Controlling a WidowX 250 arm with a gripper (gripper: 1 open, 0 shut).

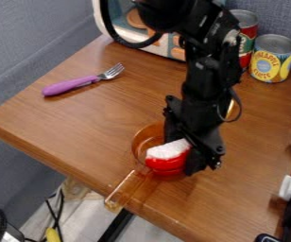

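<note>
My black gripper (194, 149) hangs low over an orange pan (145, 142) with a clear handle, at the lower middle of the table (73, 128). A red round object (167, 165) with a white piece (168, 149) on it is in the pan, right at my gripper. The fingers are largely hidden behind these things, so I cannot tell whether they are shut on them.
A purple-handled fork (75, 82) lies at the upper left. Cans (272, 61) and a microwave stand at the back. A black appliance with white knobs (287, 189) is at the right edge. The left of the table is mostly clear.
</note>
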